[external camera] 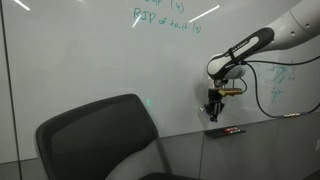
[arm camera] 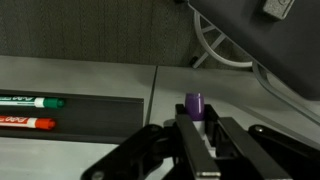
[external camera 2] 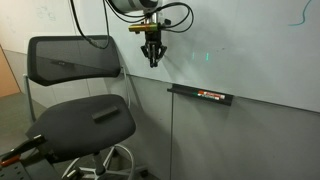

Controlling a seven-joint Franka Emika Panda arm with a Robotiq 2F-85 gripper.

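Note:
A marker (arm camera: 195, 103) with a purple end and pale body sits between the fingers of my gripper, which is shut on it. The purple end points away from the gripper. In exterior view 1, the gripper (external camera: 213, 112) hangs in front of the lower whiteboard, above and slightly left of the marker tray. Exterior view 2 has the gripper (external camera 2: 153, 58) left of the tray and higher than it; the held marker is too small to make out there.
On the dark tray (arm camera: 85, 118) lie a green marker (arm camera: 30, 101) and a red marker (arm camera: 28, 122). A black office chair (external camera 2: 80, 125) stands close by, a dark block (external camera 2: 105, 113) on its seat. The whiteboard (external camera: 110, 60) bears green writing up high.

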